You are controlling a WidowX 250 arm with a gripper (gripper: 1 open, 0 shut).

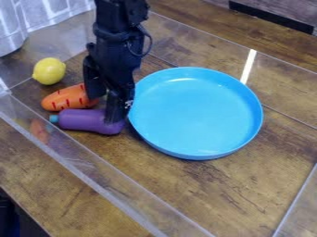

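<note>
The black robot gripper (107,98) hangs low over the toys on the left, its fingers reaching down by the orange carrot (65,98) and above the purple eggplant (87,121). Whether anything is between its fingertips is hard to tell. A yellow lemon (48,70) lies behind the carrot. A blue plate (196,111) sits just right of the gripper.
A white-and-grey cloth hangs at the back left. Clear plastic barriers cross the wooden table (198,194) at the front left and right. Bare wood is free in front of and behind the plate.
</note>
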